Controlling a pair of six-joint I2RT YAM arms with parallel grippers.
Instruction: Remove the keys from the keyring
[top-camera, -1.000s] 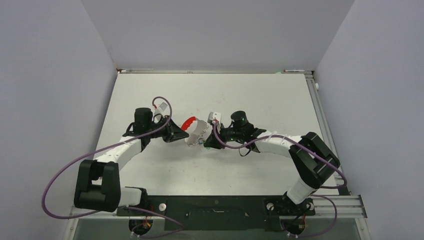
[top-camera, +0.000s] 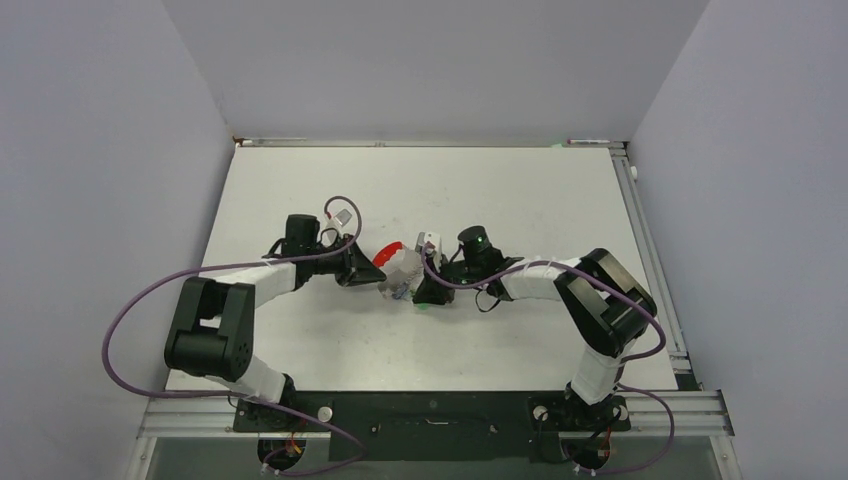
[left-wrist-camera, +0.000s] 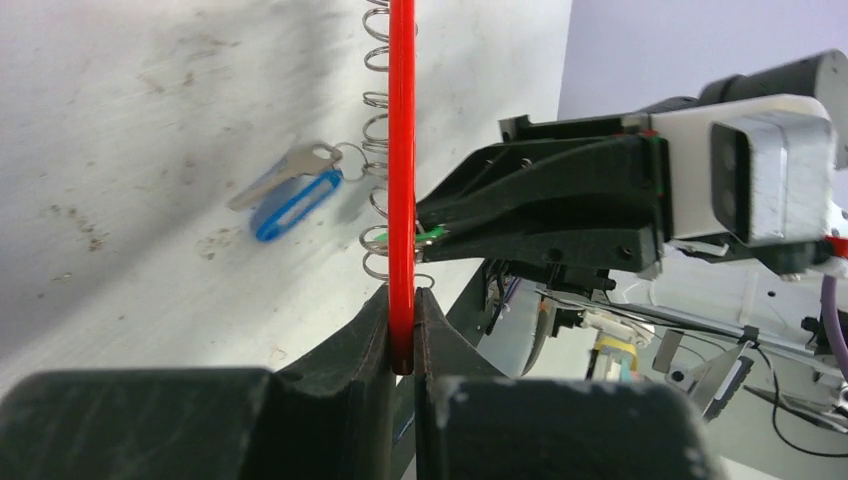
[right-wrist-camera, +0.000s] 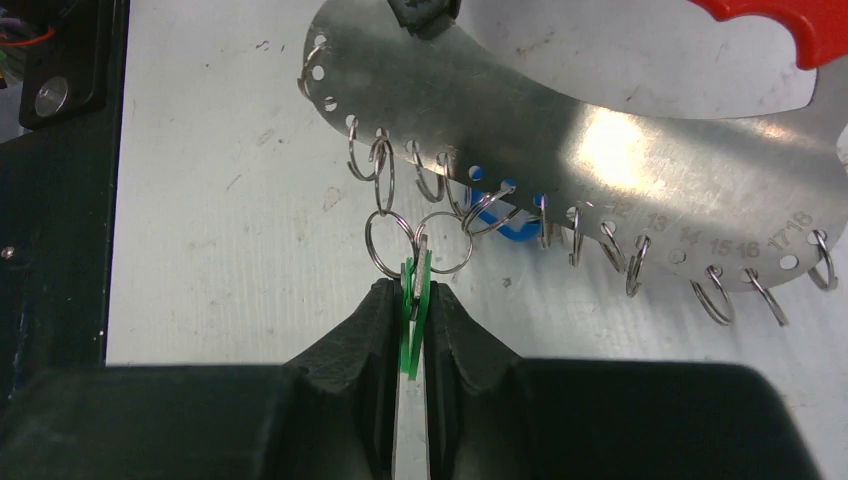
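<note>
My left gripper is shut on the red handle (left-wrist-camera: 402, 150) of a steel holder, whose curved, numbered plate (right-wrist-camera: 560, 150) carries a row of wire rings. My right gripper is shut on a green tag (right-wrist-camera: 409, 340) and a thin metal piece, probably a key seen edge-on, with rings (right-wrist-camera: 390, 245) above them leading to the plate. A key (left-wrist-camera: 270, 183) with a blue tag (left-wrist-camera: 310, 200) lies beyond the holder in the left wrist view, on or just above the white table. Both grippers meet near the table's middle.
The white table (top-camera: 420, 180) is clear behind and in front of the arms. Walls stand at left, right and back. Purple cables arch over both arms.
Over the last second both arms have shifted slightly, the left forearm toward the back and the holder a little to the right with it. Both grippers remain close together.
</note>
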